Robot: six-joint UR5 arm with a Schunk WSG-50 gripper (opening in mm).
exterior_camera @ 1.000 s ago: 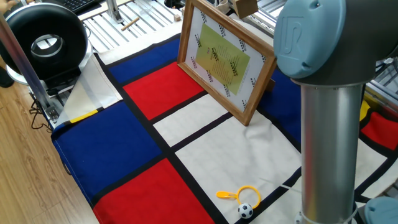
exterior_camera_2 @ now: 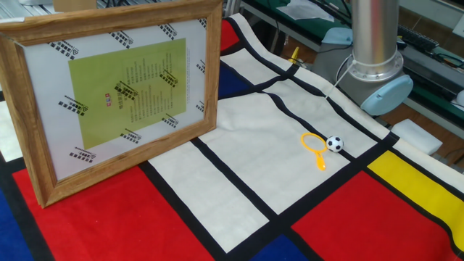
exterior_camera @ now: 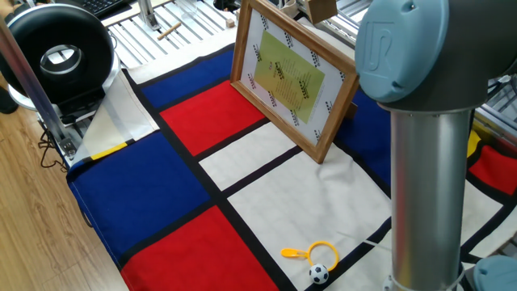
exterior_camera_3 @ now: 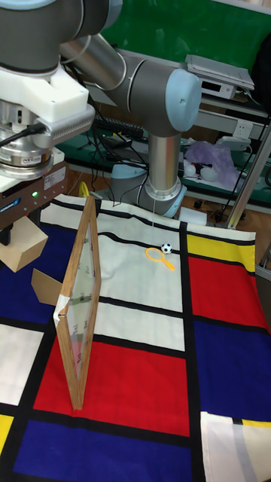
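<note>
At the left edge of exterior view 3, my gripper point(exterior_camera_3: 14, 231) points down behind the picture frame, seemingly shut on a pale wooden block point(exterior_camera_3: 24, 248). Its fingers are mostly hidden or cut off there. Part of the block point(exterior_camera: 320, 10) shows at the top of exterior view 1, and part point(exterior_camera_2: 80, 4) above the frame in exterior view 2. The wood-edged picture frame point(exterior_camera_2: 206, 94), with a green-and-white sheet behind its pane, stands upright on the patterned cloth. A brown support flap point(exterior_camera_3: 47, 285) props it from behind, on the gripper's side.
An orange ring with a handle point(exterior_camera_2: 321, 161) and a small soccer ball point(exterior_camera_2: 335, 143) lie together on a white cloth panel near the arm's base point(exterior_camera_2: 377, 65). A round black object point(exterior_camera: 56, 56) stands beyond the cloth. The cloth in front of the frame is otherwise clear.
</note>
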